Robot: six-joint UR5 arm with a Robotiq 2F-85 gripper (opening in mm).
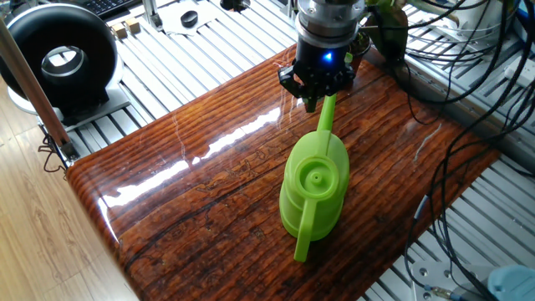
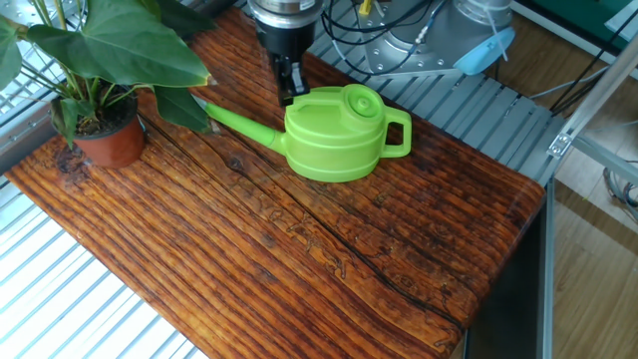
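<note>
A bright green watering can (image 1: 316,188) stands upright on the wooden table (image 2: 249,269). In exterior view 1 its spout points up the picture and its handle (image 1: 305,230) points down; in exterior view 2 the spout (image 2: 244,127) reaches left and the handle (image 2: 399,135) is at the right. My gripper (image 1: 310,105) points down beside the spout in exterior view 1. From the other side, the gripper (image 2: 288,98) overlaps the left end of the can's body. Whether they touch is unclear, as is the spread of the fingers. Nothing visibly hangs from them.
A leafy plant in a brown pot (image 2: 112,145) stands at the table's edge near the spout tip, its leaves overhanging it. Black cables (image 1: 456,159) hang along the right side in exterior view 1. Much of the tabletop is bare.
</note>
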